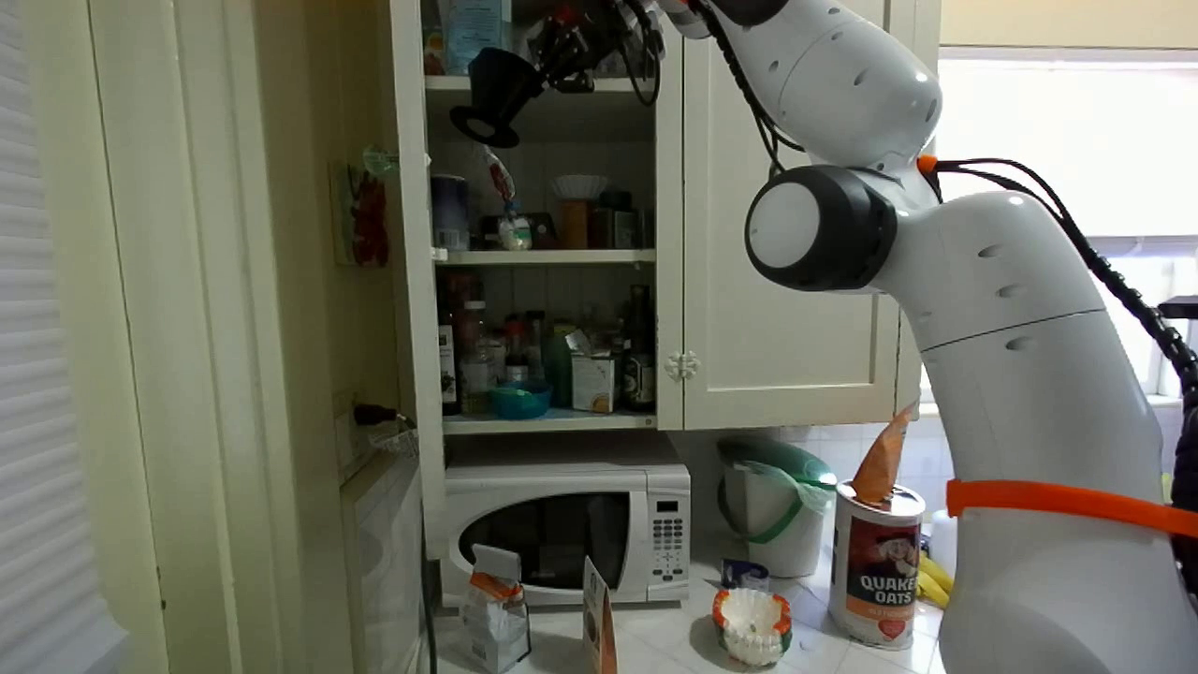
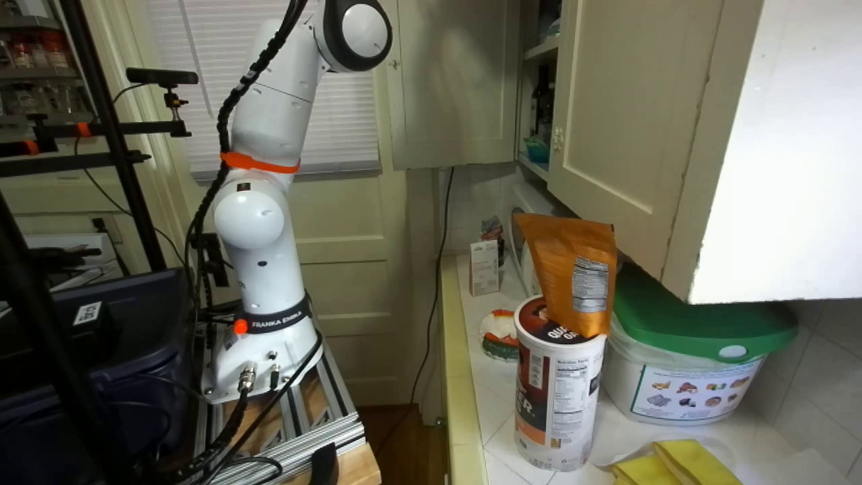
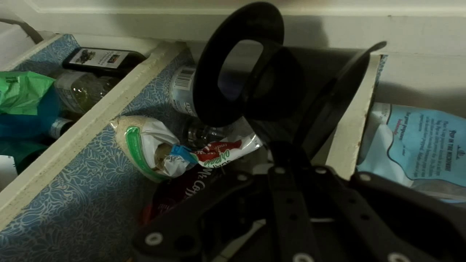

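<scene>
A black cone-shaped dripper with a wide flat base ring (image 1: 500, 95) hangs tilted in front of the open cupboard, level with its upper shelf. My gripper (image 1: 550, 79) is shut on it from the right. In the wrist view the black dripper (image 3: 279, 83) fills the top middle, its ring to the left and its rim to the right. The gripper shows dark below it, closed where the dripper's wall meets the fingers. The exact contact is hard to make out against the black. Exterior view 2 does not show the gripper.
The middle shelf (image 1: 539, 257) bears a tied bag (image 3: 142, 146), a can (image 3: 182, 89) and a stack topped by paper filters (image 1: 578, 186). Bottles and a teal bowl (image 1: 521, 400) crowd the lower shelf. Right of the open bay is a shut cupboard door (image 1: 786, 326). Below stands a microwave (image 1: 567, 528).
</scene>
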